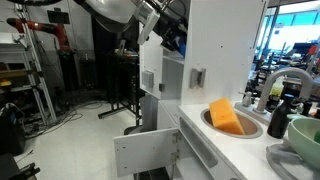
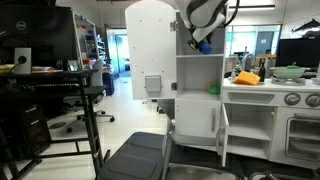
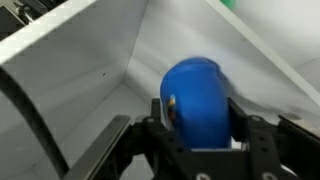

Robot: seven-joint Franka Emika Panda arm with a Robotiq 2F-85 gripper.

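Note:
A blue rounded object (image 3: 200, 90), perhaps a cup or can, lies between the fingers of my gripper in the wrist view. Whether the fingers press on it or have loosened does not show. In exterior view 2 the blue object (image 2: 205, 46) is in the open upper cabinet, close above its shelf (image 2: 212, 56); contact with the shelf cannot be told. My gripper (image 1: 179, 42) reaches in past the cabinet's edge in exterior view 1, where the panel hides most of the object.
The upper cabinet door (image 2: 152, 60) stands wide open, as does a lower door (image 1: 146, 152). An orange block (image 1: 225, 117) rests in the sink. A green bowl (image 1: 304, 137) and a dark bottle (image 1: 279, 117) occupy the counter. Something green (image 2: 214, 89) sits lower down.

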